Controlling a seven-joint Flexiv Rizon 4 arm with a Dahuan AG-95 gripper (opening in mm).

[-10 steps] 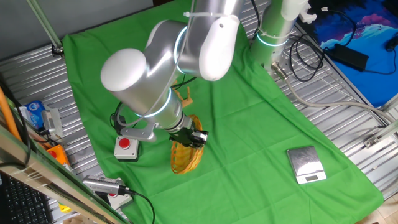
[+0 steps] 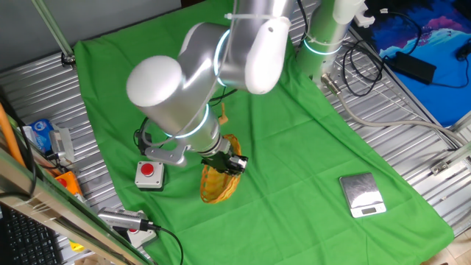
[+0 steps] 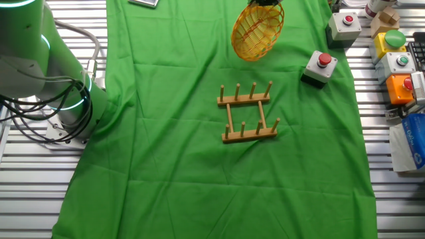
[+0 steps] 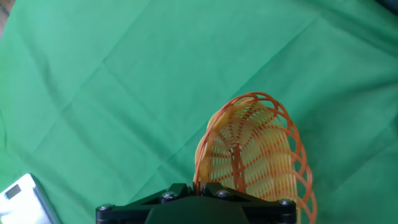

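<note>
A yellow woven basket [image 4: 267, 149] with an orange-brown looped rim fills the lower middle of the wrist view. My gripper is shut on its near-left rim, the fingertips meeting where that rim passes between them. From exterior view 1 the basket [image 2: 215, 188] hangs below and beside the black gripper [image 2: 235, 165], partly covered by it. In exterior view 2 the basket [image 3: 255, 36] appears tilted with its hollow inside showing, at the top edge of the picture. Whether its underside touches the cloth is hard to tell.
A wooden peg rack [image 3: 249, 136] stands on the green cloth [image 3: 172, 179], largely hidden by the arm in exterior view 1. A button box [image 3: 319, 68] lies to its right. A small scale [image 2: 362, 194] rests apart, with clear cloth between it and the basket.
The arm's upper links have shifted slightly to the right in exterior view 1. Gripper and basket moved only a little, the basket's lower end drifting slightly left, with the hold unchanged.
</note>
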